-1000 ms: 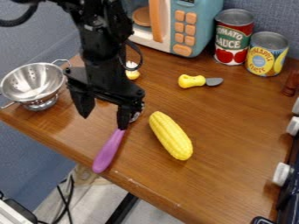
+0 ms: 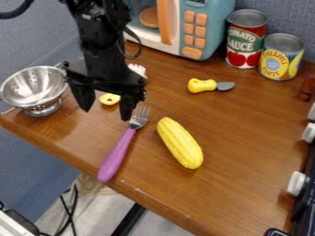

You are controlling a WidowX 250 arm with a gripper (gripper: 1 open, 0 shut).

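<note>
My black gripper (image 2: 106,109) hangs over the left side of the wooden table, open, above and just left of a purple-handled fork (image 2: 121,147). A yellow toy piece (image 2: 110,98) lies behind it, partly hidden by the arm. A steel colander (image 2: 29,88) sits at the left edge. A yellow corn cob (image 2: 180,143) lies right of the fork.
At the back stand a toy microwave (image 2: 185,32), a tomato sauce can (image 2: 245,41) and a yellow can (image 2: 281,57). A small yellow-handled knife (image 2: 204,85) lies before them. A black appliance lines the right edge. The front middle is fairly clear.
My gripper has moved back and up, away from the front, uncovering more of the fork's head and the yellow piece. The objects look unmoved.
</note>
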